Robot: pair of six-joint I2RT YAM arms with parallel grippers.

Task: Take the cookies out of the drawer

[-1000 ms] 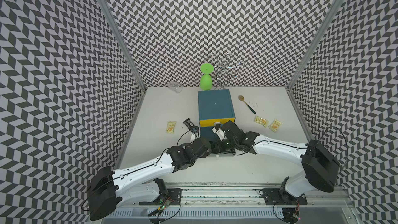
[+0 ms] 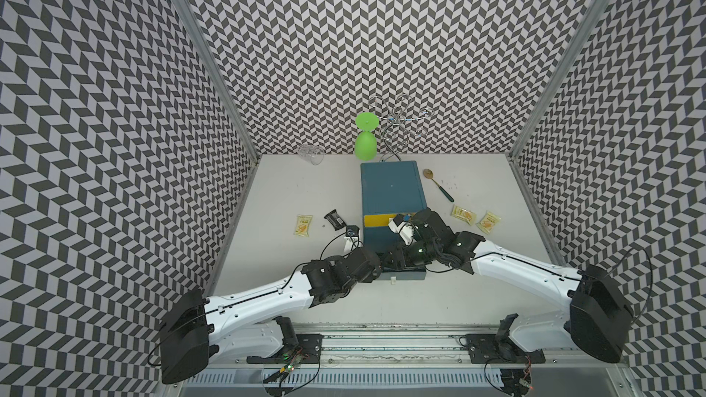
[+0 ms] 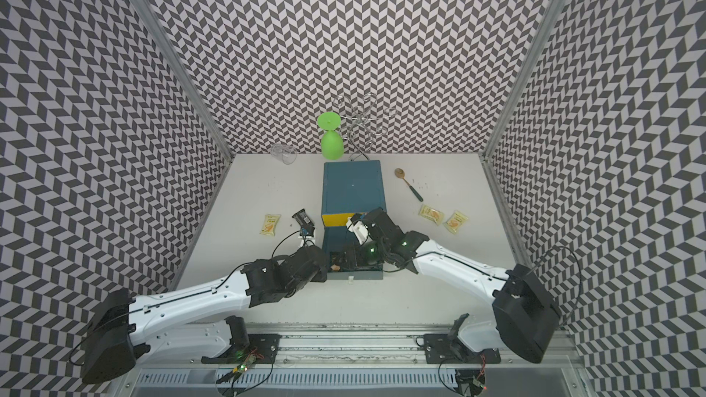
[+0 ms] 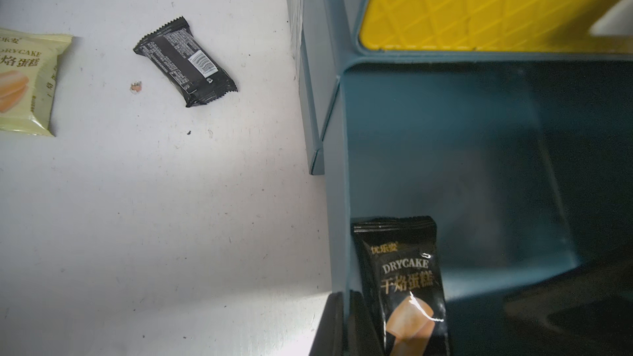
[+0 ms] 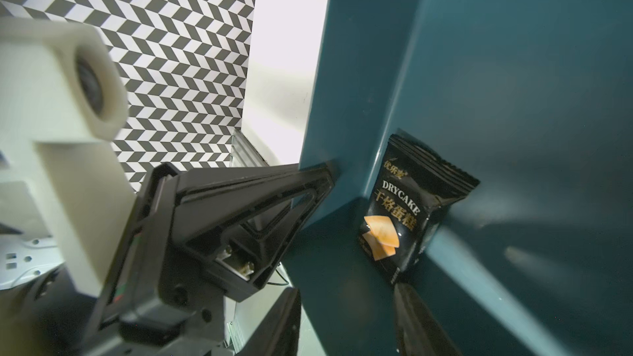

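Observation:
The open teal drawer (image 4: 448, 145) sticks out below the yellow front (image 4: 481, 6) of the teal cabinet (image 2: 391, 185). A black DRYCAKE packet (image 4: 402, 277) lies in it against the side wall. My left gripper is at that side wall beside the packet, its fingers shut, seemingly on the rim or very close to it. My right gripper is low over the drawer, its fingers apart with nothing between them, the packet just beyond them in the right wrist view.
A black packet (image 4: 184, 59) and a cream packet (image 4: 26, 82) lie left of the cabinet. Two cream packets (image 2: 462, 213) and a wooden spoon (image 2: 439, 185) lie right. A green object (image 2: 365, 145) stands behind. The front left table is clear.
The cabinet and drawer have shifted rightward over the last second. Both arms have moved right with them, the right arm further.

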